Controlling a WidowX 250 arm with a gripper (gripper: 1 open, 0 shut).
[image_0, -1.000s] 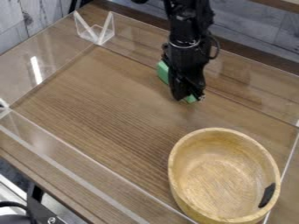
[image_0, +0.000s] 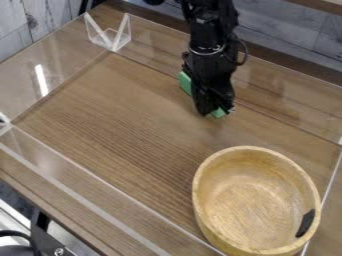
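Note:
The black gripper (image_0: 207, 100) reaches down from the top centre over a green object (image_0: 191, 84) on the wooden table (image_0: 107, 135). The object is mostly hidden behind the gripper, with green showing at its left and lower edge. Whether anything sits between the fingertips cannot be made out; the fingers are hard to see against the dark body.
A wide beige bowl (image_0: 251, 205) stands at the front right. A clear plastic piece (image_0: 111, 32) is at the back left. The left and middle of the table are bare, and a wooden ledge runs along the back right.
The gripper has shifted very slightly over the green object, which stays in nearly the same place.

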